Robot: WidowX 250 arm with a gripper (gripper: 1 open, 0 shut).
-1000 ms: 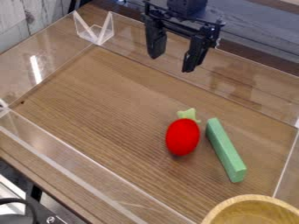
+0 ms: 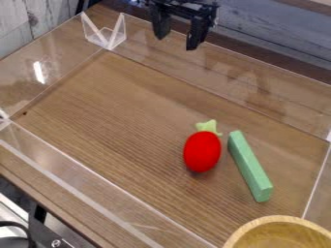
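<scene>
My black gripper [image 2: 177, 35] is at the top centre of the camera view, held above the back of the wooden table [image 2: 104, 121], open with nothing visible between its fingers. Below and to the right of it, a red oval object [image 2: 202, 152] lies on the table, with a small pale green piece [image 2: 207, 126] at its upper end. A long green bar [image 2: 250, 167] lies to the right of the red object.
A yellow bowl [image 2: 278, 227] sits at the bottom right. A clear plastic object [image 2: 105, 34] stands at the top left. The middle and left of the table are bare.
My gripper has moved up the picture, away from the red object and green bar, which lie where they were.
</scene>
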